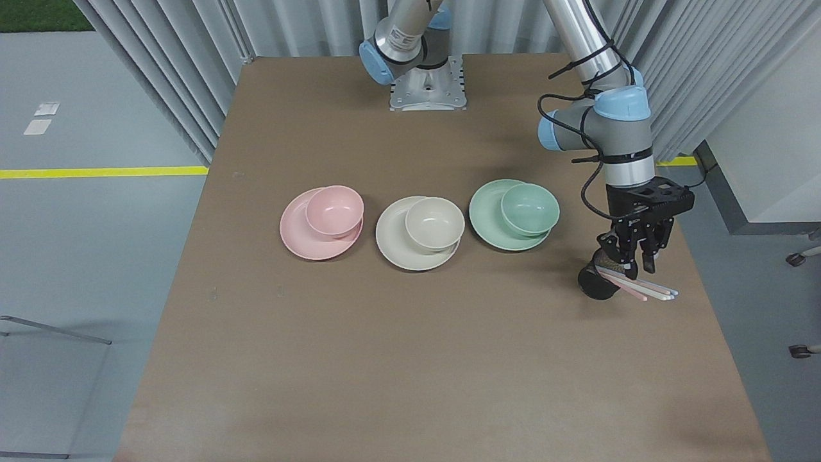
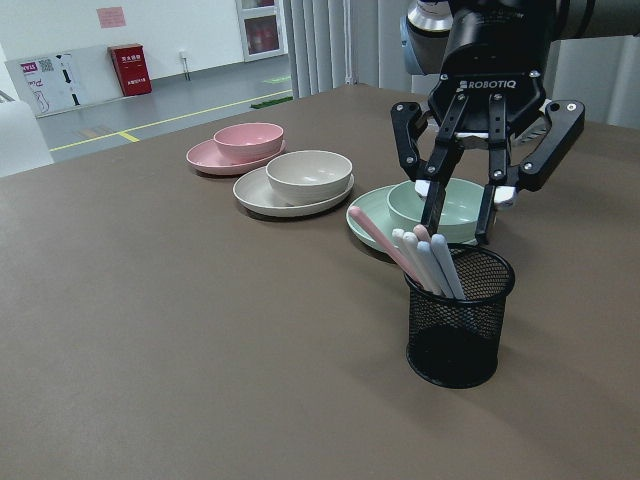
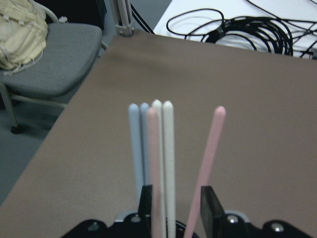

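Observation:
A black mesh pen cup point(image 2: 452, 340) stands at the table's right, holding several pink, white and blue chopsticks point(image 2: 432, 262) leaning out. My black gripper point(image 2: 458, 226) is directly above the cup, its fingers open, the fingertips at the chopstick tops. In the wrist view, a pink chopstick point(image 3: 208, 154) tilts near the right finger, apart from the upright cluster by the left finger; contact is unclear.
Pink point(image 1: 335, 208), white point(image 1: 435, 223) and green point(image 1: 529, 208) bowls sit on matching plates left of and behind the cup. The table's front and left are clear. The right table edge is close to the cup.

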